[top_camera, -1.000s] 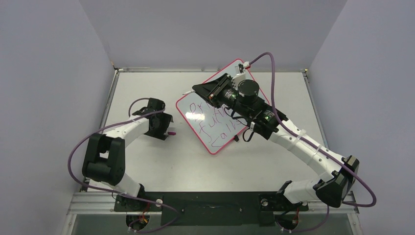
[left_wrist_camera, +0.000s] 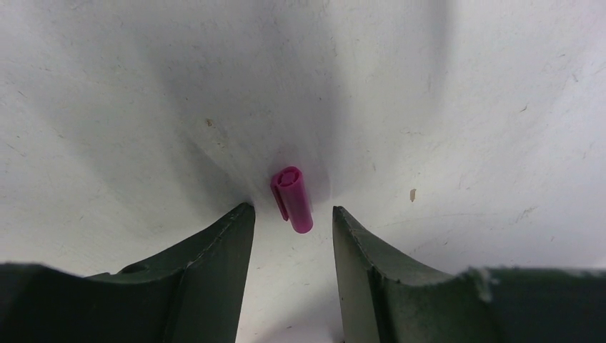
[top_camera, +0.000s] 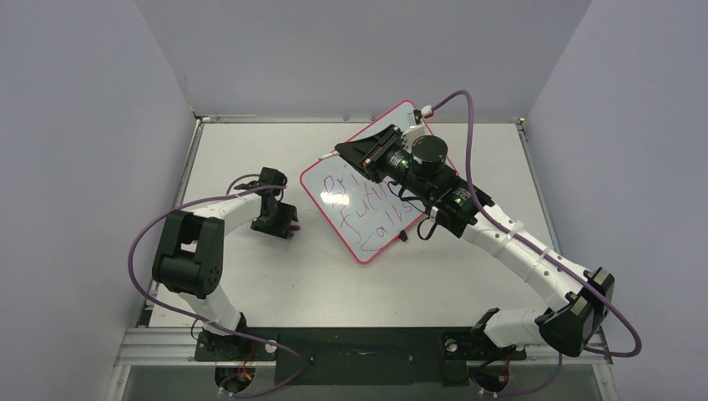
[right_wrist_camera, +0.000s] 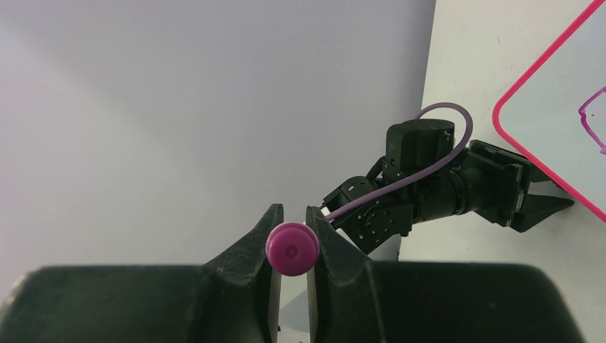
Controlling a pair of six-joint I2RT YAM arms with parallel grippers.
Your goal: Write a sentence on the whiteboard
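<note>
A pink-edged whiteboard (top_camera: 346, 219) lies slanted on the table, with several lines of purple handwriting on it. My right gripper is shut on a marker (right_wrist_camera: 292, 249), whose magenta end faces the right wrist camera; in the top view its white body pokes out over the board's upper left edge. A magenta cap (left_wrist_camera: 294, 204) lies on the table left of the board. Around it, apart from each other, stand the fingers of my left gripper, part open; a gap shows on both sides of the cap.
A small black object (top_camera: 403, 236) sits at the board's lower right edge. Bare table (top_camera: 284, 284) stretches in front of the board and to its right. Purple cables hang along both arms.
My left gripper has shifted a little to the right, closer over the cap. The right arm, holding the marker, has moved slightly to the right.
</note>
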